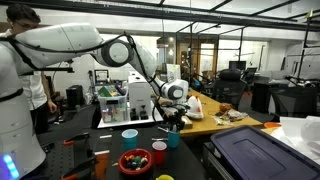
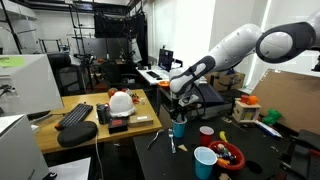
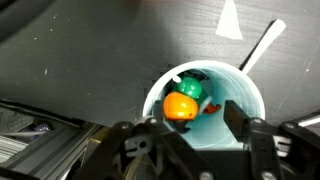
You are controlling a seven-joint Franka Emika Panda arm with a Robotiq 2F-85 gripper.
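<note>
My gripper hangs over a light blue cup (image 3: 256, 100), its two dark fingers apart above the cup's opening. Inside the cup lie an orange ball (image 3: 180, 106), a green object (image 3: 188, 87) and a small red piece. Nothing shows held between the fingers. From outside, the same cup (image 1: 173, 140) stands upright on the dark table, directly under the gripper. The second exterior view also has this cup (image 2: 179, 129) below the arm's end; the fingertips are too small to make out there.
Near the cup stand another blue cup (image 1: 130, 139), a red cup (image 1: 159, 154) and a red bowl (image 1: 127, 168) with several small things in it. A white-handled utensil (image 3: 264, 46) lies beside the cup. A large dark bin lid (image 1: 265, 155) occupies the right.
</note>
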